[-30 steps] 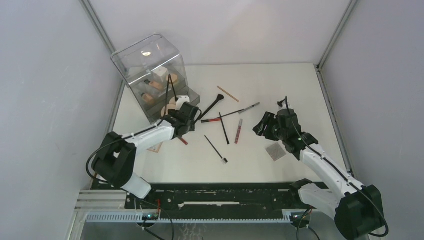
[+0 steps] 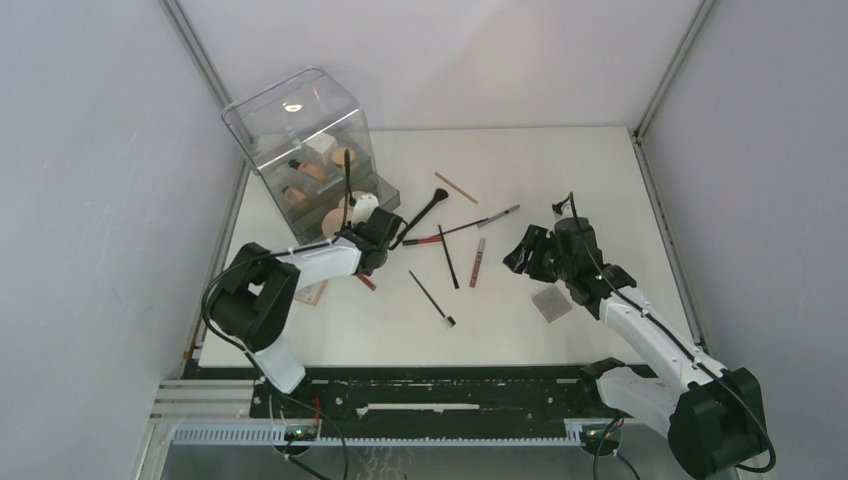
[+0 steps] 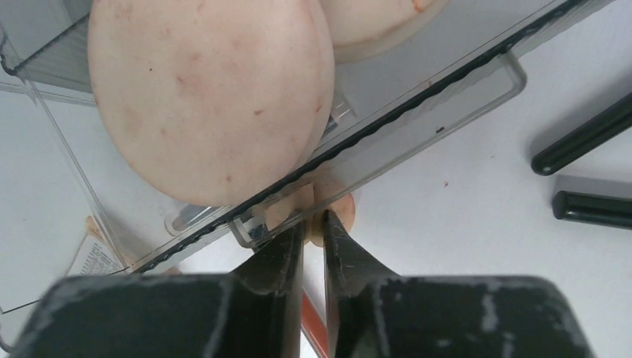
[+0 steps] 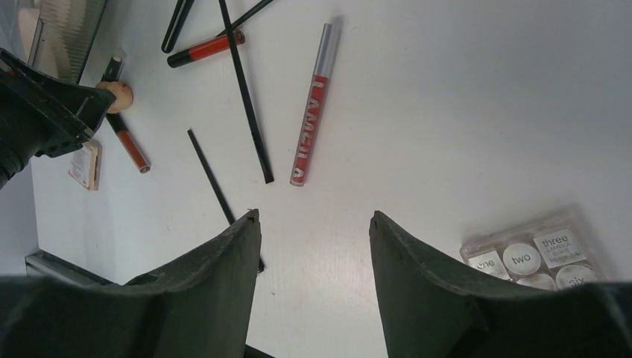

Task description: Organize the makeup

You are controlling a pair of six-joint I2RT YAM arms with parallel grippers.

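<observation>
My left gripper is at the front edge of the clear acrylic organizer, fingertips close together at a small round tan item partly hidden behind the clear drawer edge; I cannot tell if it is gripped. Large pale round puffs sit inside. My right gripper stands open over the table, beside a red lip gloss and a clear palette.
Pencils and brushes lie scattered mid-table, including a black brush, a crossed black pencil and a thin tan pencil. The table's back right is clear.
The left arm has shifted slightly at the organizer's front, its elbow moving right. The right arm and loose items show no clear movement.
</observation>
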